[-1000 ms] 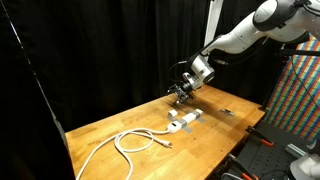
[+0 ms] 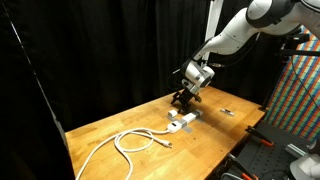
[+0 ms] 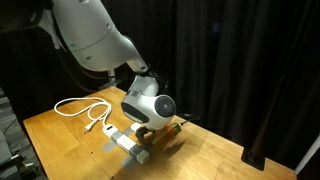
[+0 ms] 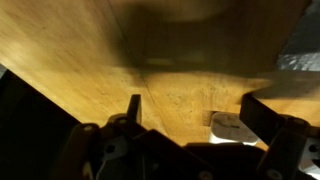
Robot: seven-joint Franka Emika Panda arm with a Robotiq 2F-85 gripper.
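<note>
My gripper is open, pointing down over the wooden table, with only bare wood showing between its fingertips. In the wrist view, a small pale block point(image 4: 231, 127) lies close beside the right finger, which hides part of it. Exterior view 1 has my gripper point(image 2: 184, 98) low, just behind the small white block point(image 2: 172, 113). The white power strip point(image 2: 184, 122) lies a little in front of it. From the other side, the gripper point(image 3: 145, 131) is low beside the power strip point(image 3: 124, 141).
A white cable point(image 2: 122, 140) loops across the table's left side. Small items point(image 2: 227, 112) lie to the right of the gripper. Black curtains point(image 2: 110, 60) hang behind the table. Bare wood point(image 3: 210, 155) stretches to the right in exterior view 2.
Over the last second my arm has come down and slightly nearer exterior camera 1, closer to the white block and power strip. The strip, block and cable stay where they were.
</note>
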